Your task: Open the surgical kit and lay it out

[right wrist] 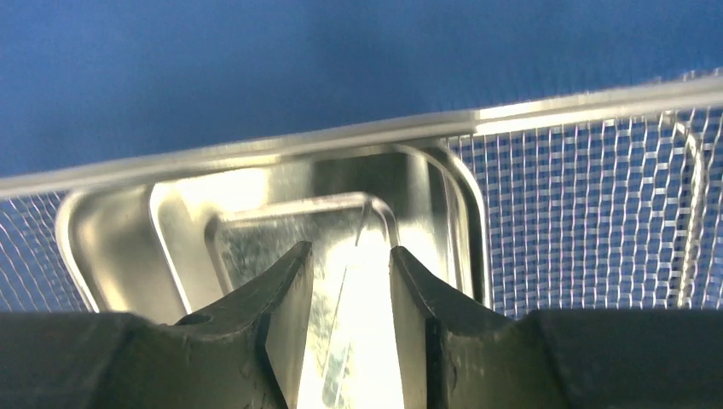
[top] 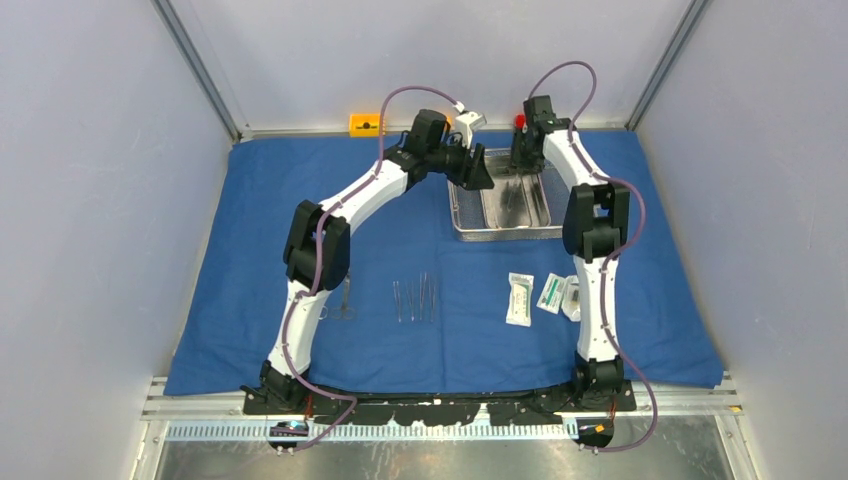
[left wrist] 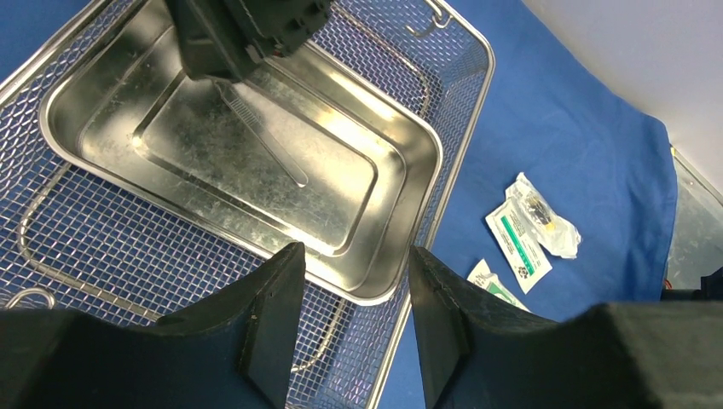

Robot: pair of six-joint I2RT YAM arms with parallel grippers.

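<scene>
The wire basket (top: 478,234) holds a steel tray (left wrist: 324,213), in which a thin metal instrument (left wrist: 268,141) lies. My left gripper hangs over the basket's left side, fingers apart and empty. My right gripper is low over the tray, open, above the thin instrument, whose middle shows blurred between the fingertips; I cannot see it held. Several thin instruments (top: 422,298) lie in a row on the blue drape, with scissors (top: 342,305) to their left, partly behind the left arm.
Green-and-white packets (top: 519,298) lie at the front right of the drape (top: 240,250), beside the right arm. A yellow object (top: 363,124) sits at the back edge. The drape's middle left is clear.
</scene>
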